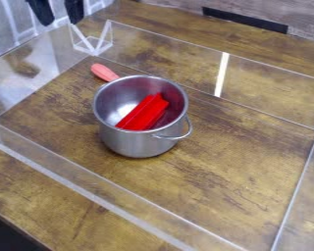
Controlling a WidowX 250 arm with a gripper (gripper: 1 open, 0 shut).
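A stainless steel pot (140, 139) with side handles stands left of centre on the wooden table, a bright red object (144, 114) lying inside it. A pinkish handle (103, 72) shows behind the pot at the upper left; what it belongs to is hidden. My gripper (56, 8) is cut off at the top left edge, high and apart from the pot, its two dark fingers spread open with nothing visible between them.
Clear low walls border the work area on the table, with white tape strips on them. The table (232, 162) is bare to the right of and in front of the pot. A dark slot shows at the back right.
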